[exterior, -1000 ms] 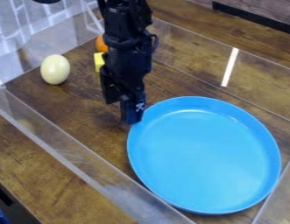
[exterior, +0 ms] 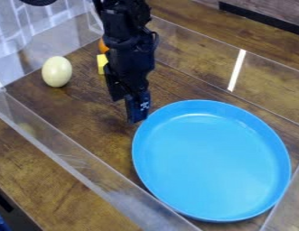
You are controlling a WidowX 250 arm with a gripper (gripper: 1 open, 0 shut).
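My dark gripper (exterior: pixel 125 106) hangs over the wooden floor at upper middle, its lower end just above the rim of a large blue plate (exterior: pixel 210 161); the black fingers are hard to make out. A white ball (exterior: pixel 58 70) lies to its left. A yellow object (exterior: pixel 101 63) and an orange one (exterior: pixel 102 45) are partly hidden behind the arm.
Clear transparent walls border the wooden work area on the left and lower left. Bare wood (exterior: pixel 55 144) is free left of the plate and at upper right.
The arm has shifted slightly to the left, covering more of the orange object. The other objects have not moved.
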